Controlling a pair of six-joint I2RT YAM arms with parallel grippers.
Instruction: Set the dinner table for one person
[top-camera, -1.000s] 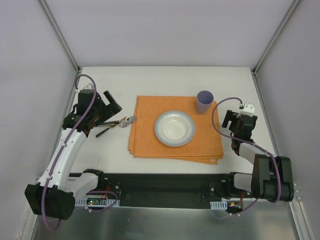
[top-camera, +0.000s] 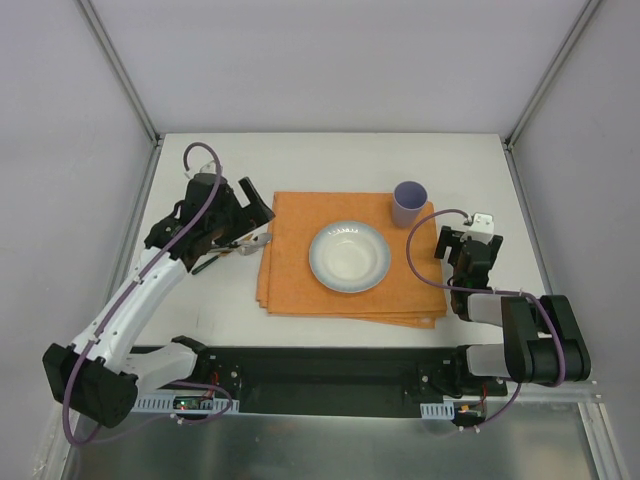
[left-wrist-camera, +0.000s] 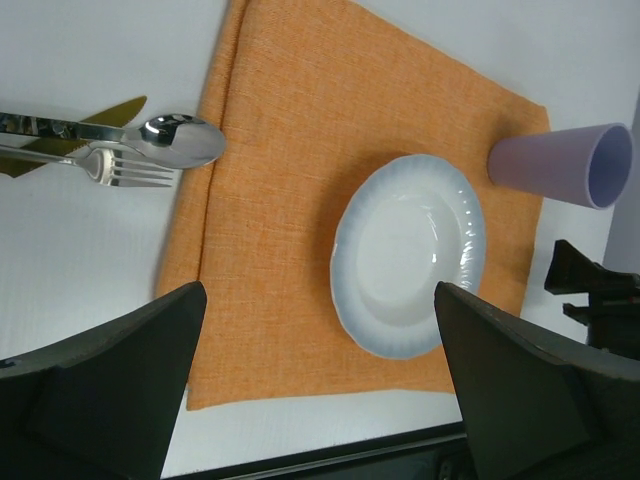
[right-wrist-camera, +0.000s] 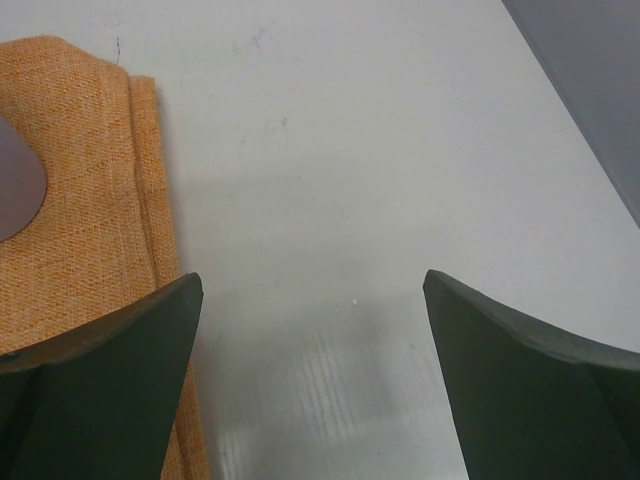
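A white plate (top-camera: 349, 257) lies on the orange placemat (top-camera: 290, 222), near its middle. The purple cup (top-camera: 408, 203) stands at the mat's back right corner. Left of the mat, a spoon (left-wrist-camera: 185, 141), a fork (left-wrist-camera: 125, 170) and a green-handled piece (left-wrist-camera: 122, 112) lie crossed together, the spoon's bowl reaching the mat's edge. My left gripper (top-camera: 257, 200) is open above the mat's left back corner, empty; in the left wrist view the gap between its fingers faces mat and plate. My right gripper (top-camera: 468, 240) hangs open and empty by the mat's right edge.
Bare white table (top-camera: 320, 160) stretches behind the mat, with a free strip (right-wrist-camera: 300, 200) along its right side. Walls close in at left and right. The mat is folded, with layered edges showing.
My left gripper has moved right, from over the cutlery towards the mat. The right gripper shifted slightly left and towards the front. Plate, cup and mat are unmoved.
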